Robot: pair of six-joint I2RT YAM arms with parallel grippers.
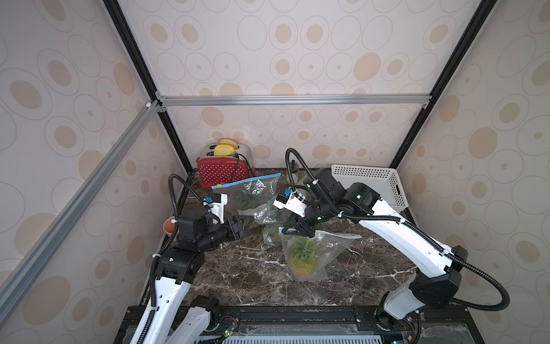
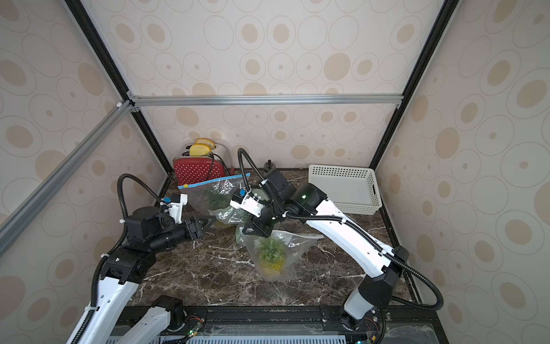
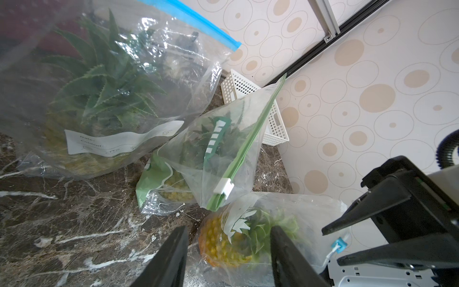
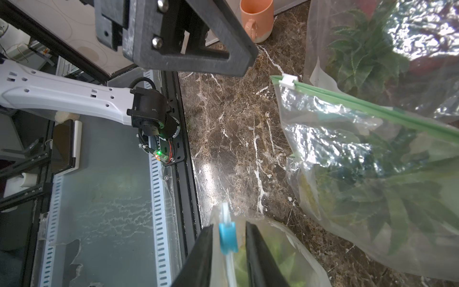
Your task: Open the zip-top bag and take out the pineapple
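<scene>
The front zip bag (image 1: 312,258), holding a pineapple (image 2: 270,261), lies at centre front. Behind it are a green-zip bag (image 3: 205,153) and a blue-zip bag (image 3: 105,95), both with pineapples. My right gripper (image 1: 292,229) hangs open over the front bag's top edge; in the right wrist view its fingertips sit either side of the blue slider (image 4: 228,236), too blurred to tell contact. My left gripper (image 1: 240,229) is open left of the bags, pointing toward them, nothing visible between its fingers.
A white basket (image 2: 343,203) stands back right, a red polka-dot toaster (image 1: 220,175) back left, a small shaker bottle (image 2: 269,165) at the back, and an orange cup (image 4: 255,19) at the left. Bare counter shows at the front.
</scene>
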